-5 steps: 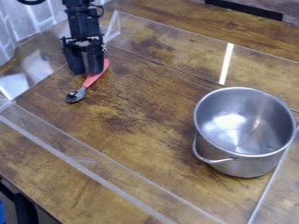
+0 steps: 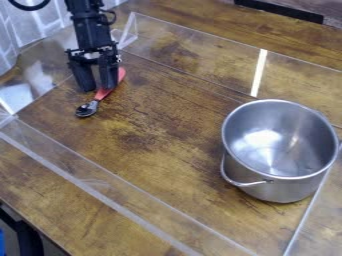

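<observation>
My black gripper [image 2: 94, 78] is low at the upper left of the camera view, over a spoon with a red handle [image 2: 116, 81] and a metal head [image 2: 87, 109] lying on the wooden table. The fingers are down around the handle; whether they are closed on it I cannot tell.
A large steel pot [image 2: 278, 150] stands at the right. Clear plastic walls border the work area. The middle of the wooden table [image 2: 160, 150] is clear.
My gripper has shifted slightly down onto the spoon; the pot has not moved.
</observation>
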